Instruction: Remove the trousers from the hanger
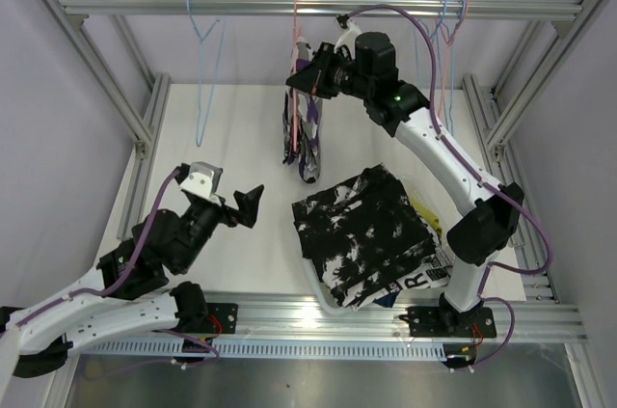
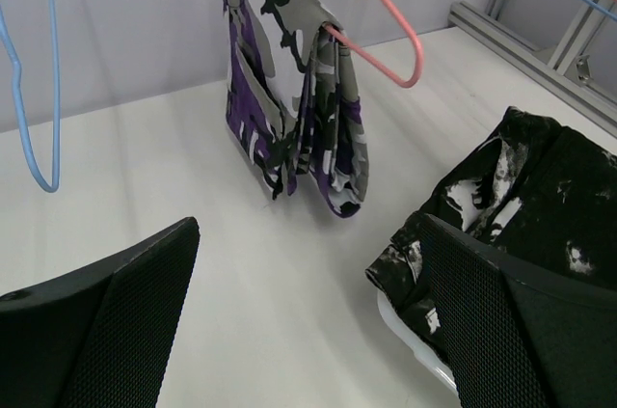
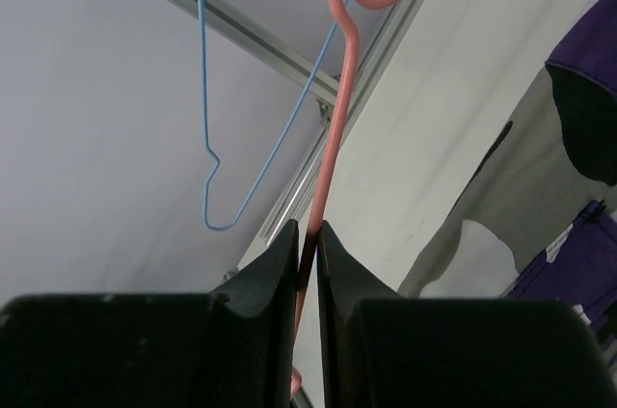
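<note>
Camouflage trousers in purple, grey and white (image 1: 305,143) (image 2: 289,90) hang over a pink hanger (image 2: 400,80) below the rail. My right gripper (image 1: 299,80) is up at that hanger, its fingertips slightly apart with the pink wire between them, with the trousers beside it in the right wrist view. My left gripper (image 1: 241,204) stands open and empty low at the left; its two fingers frame the bottom of the left wrist view.
Blue hangers (image 1: 200,80) hang left and right on the rail (image 1: 241,5), with more pink ones at the right. Dark printed clothes (image 1: 357,234) lie in a pale bin at the lower middle. The floor on the left is clear.
</note>
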